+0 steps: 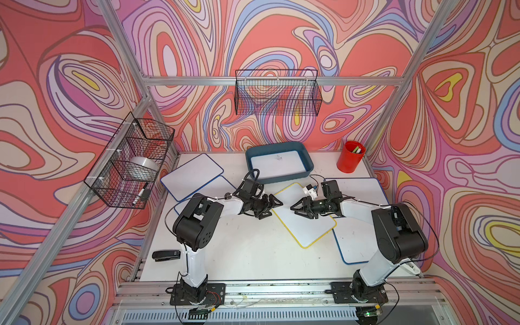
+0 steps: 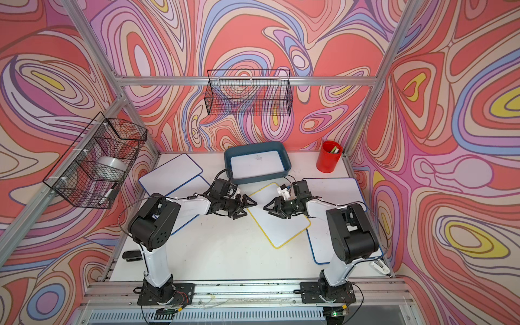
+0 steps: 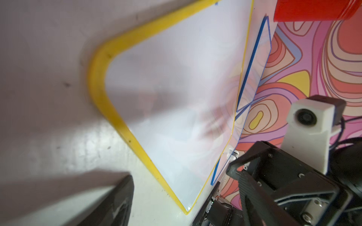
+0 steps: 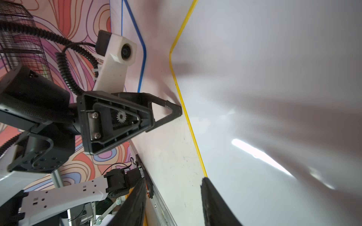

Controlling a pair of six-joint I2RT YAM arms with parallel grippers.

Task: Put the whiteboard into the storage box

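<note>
A yellow-edged whiteboard (image 1: 303, 230) lies flat on the table in the middle, just in front of the teal storage box (image 1: 279, 177), which holds a white board. My left gripper (image 1: 268, 208) is low at the board's left edge, fingers apart; in the left wrist view the board's yellow corner (image 3: 98, 71) sits beyond the fingers, with nothing seen gripped. My right gripper (image 1: 306, 211) hangs open over the board's upper right part, with nothing between its fingers.
Blue-edged boards (image 1: 192, 173) lie at the left and more (image 1: 354, 243) at the right. A red bucket (image 1: 351, 159) stands at the back right, a black eraser (image 1: 165, 254) at front left. The front middle of the table is clear.
</note>
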